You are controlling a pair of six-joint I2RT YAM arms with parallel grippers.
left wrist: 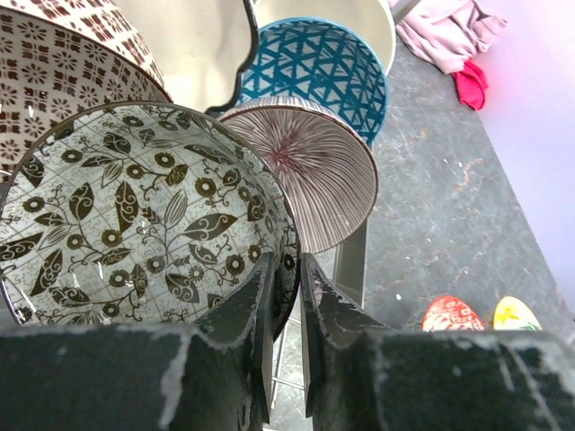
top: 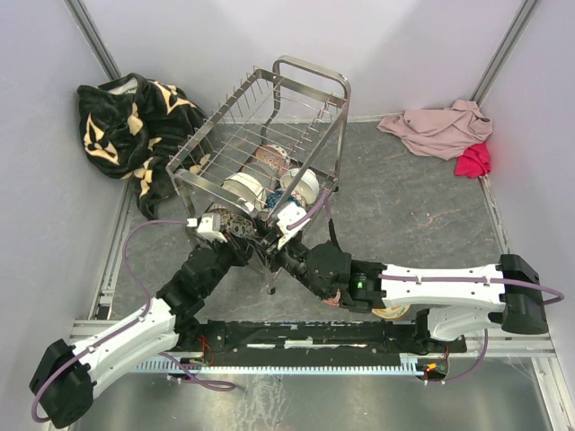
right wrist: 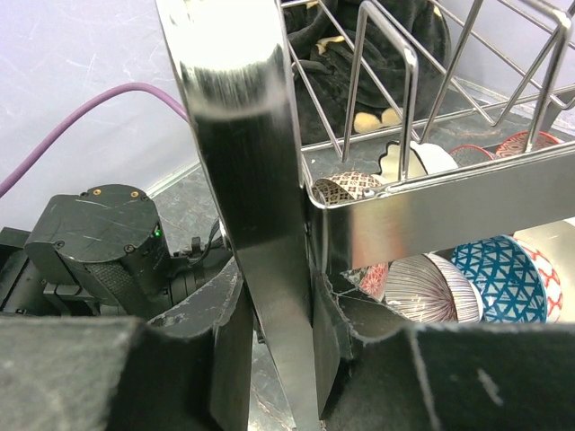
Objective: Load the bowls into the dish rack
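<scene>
Several bowls sit in the lower tier of the steel dish rack [top: 314, 67]: a blue patterned bowl [left wrist: 314, 63], a striped bowl [left wrist: 319, 180] and white ones among them. My left gripper, low at the rack's front, is shut on the rim of a floral bowl [left wrist: 135, 224], which fills much of the left wrist view. My right gripper is at the rack's front corner, its fingers around the steel post [right wrist: 243, 153]; whether they are closed on it I cannot tell.
A dark patterned blanket [top: 135, 135] lies back left, pink cloths [top: 436, 130] back right. Small colourful items [left wrist: 449, 314] lie on the floor right of the rack. The floor at right is mostly clear.
</scene>
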